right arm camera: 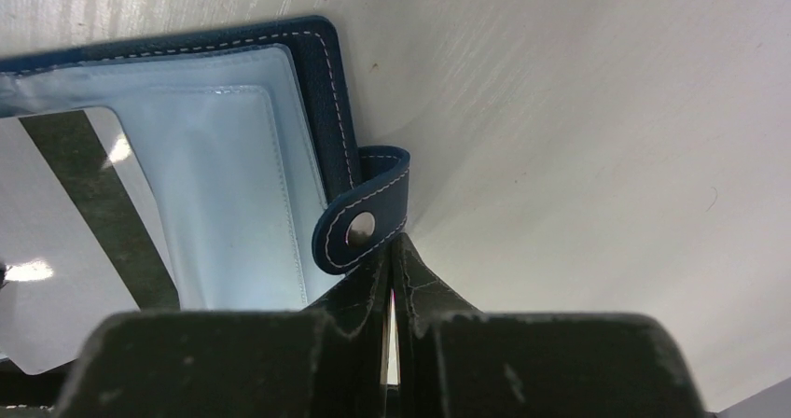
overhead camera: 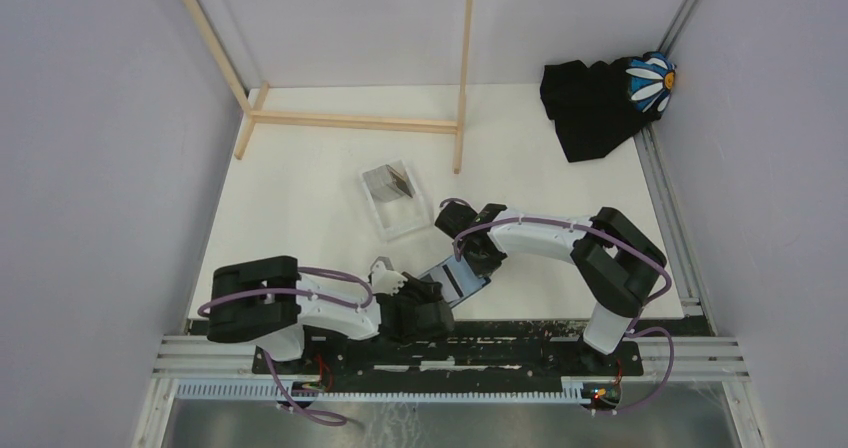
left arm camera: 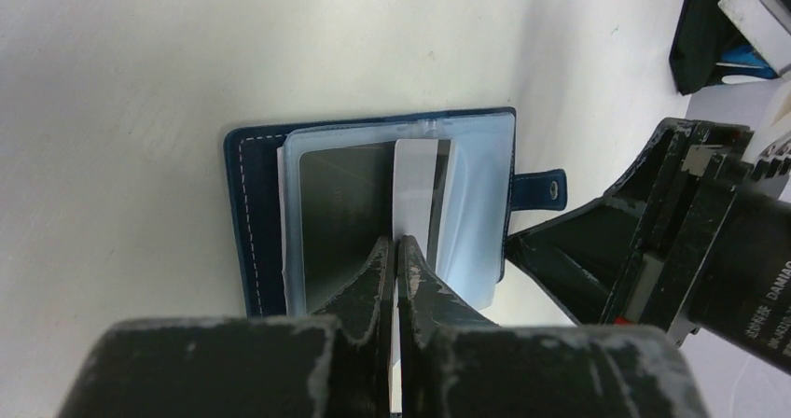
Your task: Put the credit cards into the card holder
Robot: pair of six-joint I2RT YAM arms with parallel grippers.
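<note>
The open dark blue card holder point(left arm camera: 244, 222), with a translucent pocket page point(right arm camera: 228, 166), lies at the table's front middle. Over that page a white credit card with a black stripe stands out; the left wrist view shows it steeply foreshortened. My left gripper is shut on this card, the fingertips at its edge away from the stripe. Whether its far edge is inside the pocket I cannot tell. At the holder's clasp side, my right gripper is shut on the holder beside the snap strap point(right arm camera: 364, 213). The exact pinched part is hidden by the fingers.
Behind the holder stands a white tray point(overhead camera: 407, 230) with a stack of cards point(overhead camera: 385, 182) in it. A wooden frame point(overhead camera: 355, 121) stands farther back. A black cloth point(overhead camera: 590, 113) lies at the back right. The table's left and right areas are otherwise clear.
</note>
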